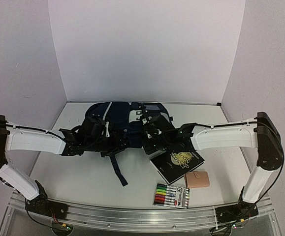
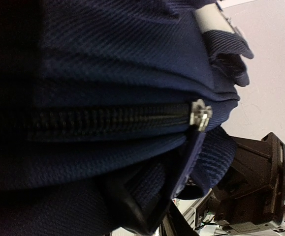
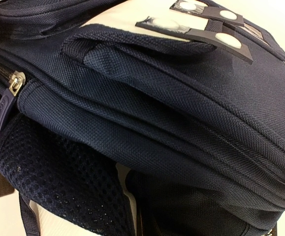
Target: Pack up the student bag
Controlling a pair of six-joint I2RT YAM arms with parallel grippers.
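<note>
The navy backpack (image 1: 117,114) lies across the back of the table. In the left wrist view its zipper slider (image 2: 200,115) sits at the right end of the closed-looking teeth, with a purple pull tab (image 2: 187,162) hanging from it. That same tab (image 3: 0,113) shows at the left of the right wrist view. My left gripper (image 1: 120,145) is at the bag's front edge, and my right gripper (image 1: 148,146) is just to its right, also against the bag. Fingertips of both are too dark or hidden to show their grip. A black book (image 1: 174,168), pink wallet (image 1: 197,179) and marker set (image 1: 172,196) lie in front.
A loose strap (image 1: 117,171) trails from the bag toward the front. My two arms nearly meet at the middle. The front left of the table is clear, as is the strip right of the bag. White walls enclose the sides and back.
</note>
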